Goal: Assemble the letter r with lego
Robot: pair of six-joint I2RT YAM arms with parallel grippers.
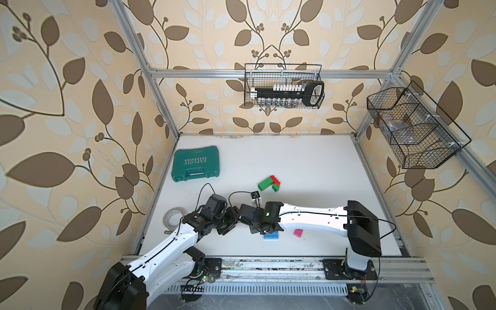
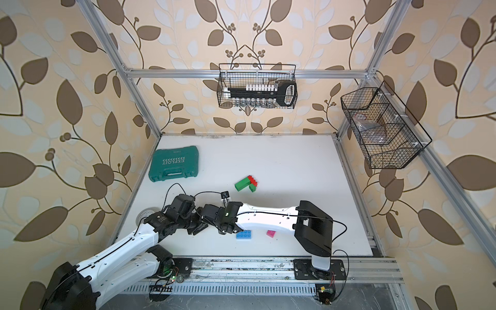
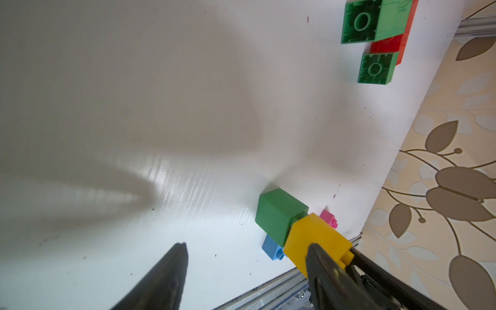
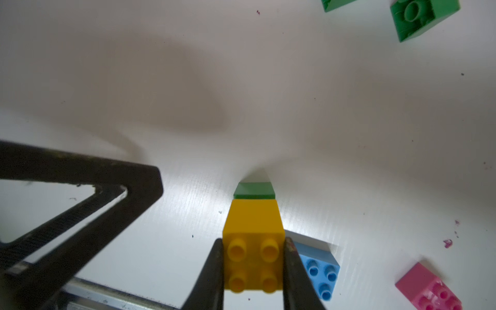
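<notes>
In the wrist views, my right gripper is shut on a yellow brick [image 4: 253, 217], which has a green brick [image 3: 279, 214] at its far end. My left gripper is part open beside them, no brick seen between its fingertips; the yellow brick lies close to its right finger. Behind them on the white table lie green bricks [image 2: 242, 183] with a red brick [image 3: 385, 45]. A blue brick [image 4: 316, 271] and a pink brick [image 4: 423, 286] lie at the front, below and right of the held bricks.
A teal case [image 1: 195, 162] lies at the back left and a tape roll [image 1: 173, 219] at the left. Wire baskets [image 1: 284, 87] hang on the rear and right frames. The back and right of the table are mostly clear.
</notes>
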